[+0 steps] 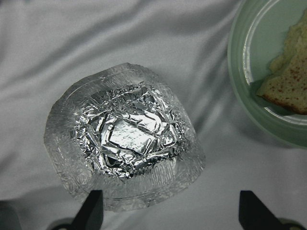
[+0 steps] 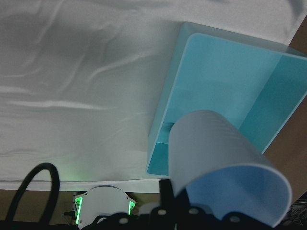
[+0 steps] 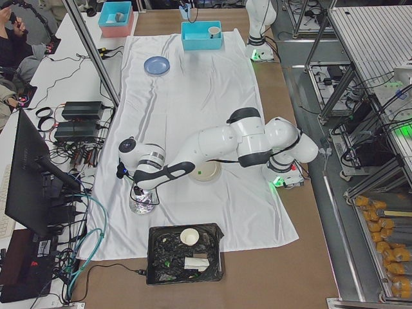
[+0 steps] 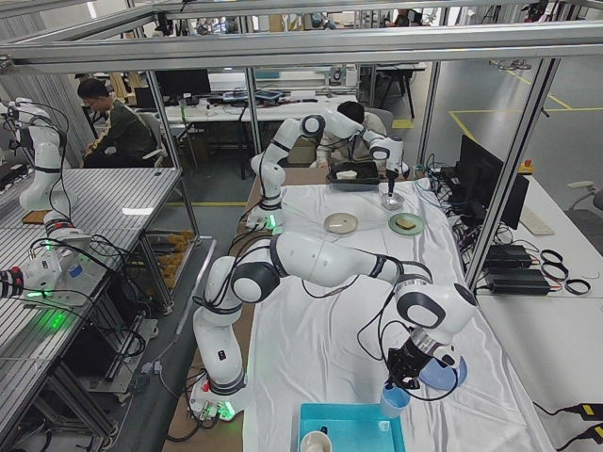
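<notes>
A crumpled foil dish [image 1: 127, 136] with a clear, ragged rim lies on the white cloth. My left gripper hangs over it, fingers apart, nothing between them. Right of the dish in the left wrist view is a green plate [image 1: 244, 96] holding a piece of pancake [image 1: 288, 76]. At the other end of the table my right gripper [image 4: 400, 372] is shut on a light blue cup [image 2: 225, 167], held tilted over the edge of a turquoise bin [image 2: 216, 67].
A blue plate [image 3: 156, 65] lies near the turquoise bin. A beige plate [image 4: 341, 223] sits beside the green one, and a black tray [image 3: 185, 270] with a bowl stands at the cloth's edge. The middle of the cloth is clear.
</notes>
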